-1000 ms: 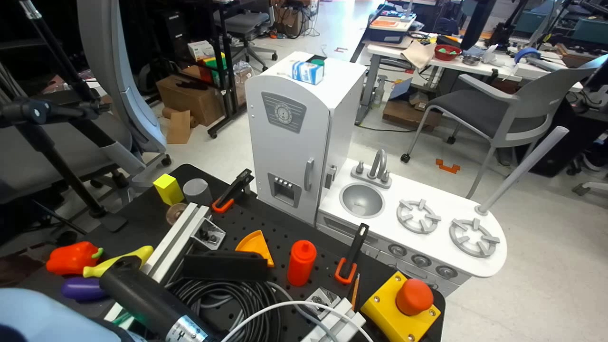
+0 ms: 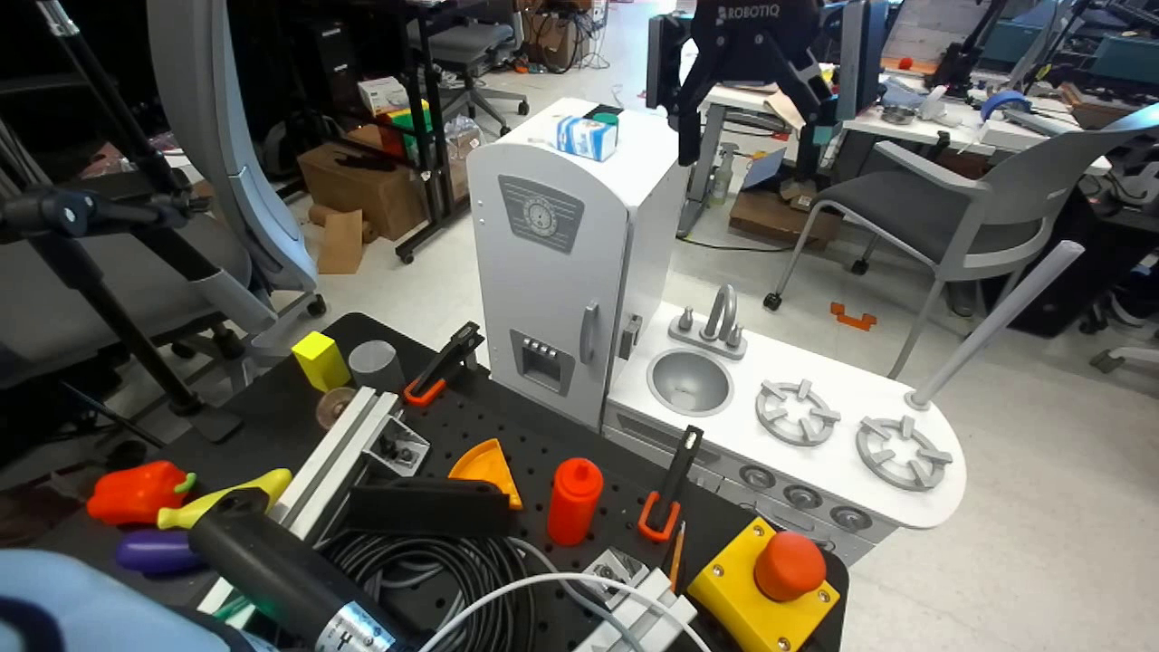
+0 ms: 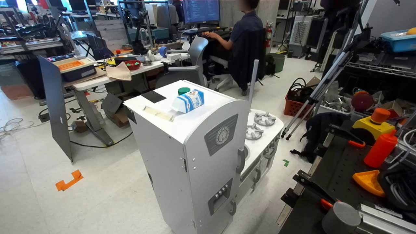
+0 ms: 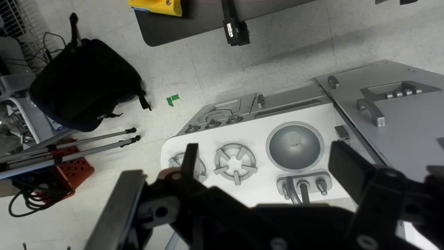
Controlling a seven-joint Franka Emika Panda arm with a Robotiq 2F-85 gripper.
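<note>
My gripper [image 2: 750, 136] hangs at the top of exterior view 1, its fingers spread apart with nothing between them. The wrist view looks down between the open fingers of the gripper onto the toy kitchen's white counter [image 4: 258, 125]. On that counter are a round grey sink [image 4: 295, 146] and two grey burners [image 4: 235, 162]. A blue-and-white carton [image 3: 188, 100] lies on its side on top of the white toy fridge [image 3: 167, 156], beside a small green round object [image 3: 183, 91]. The gripper is clear of the carton. No gripper shows in exterior view 2.
A grey faucet [image 2: 719, 315] and an upright grey post [image 2: 994, 326] rise from the counter. The black pegboard table [image 2: 435, 435] carries a red bottle [image 2: 575, 502], an orange wedge [image 2: 486, 471], a red pepper [image 2: 141, 493], clamps and cables. Open floor lies around the kitchen.
My gripper has come into exterior view 1 at the top, near the right of the fridge. The carton and the other objects have stayed put.
</note>
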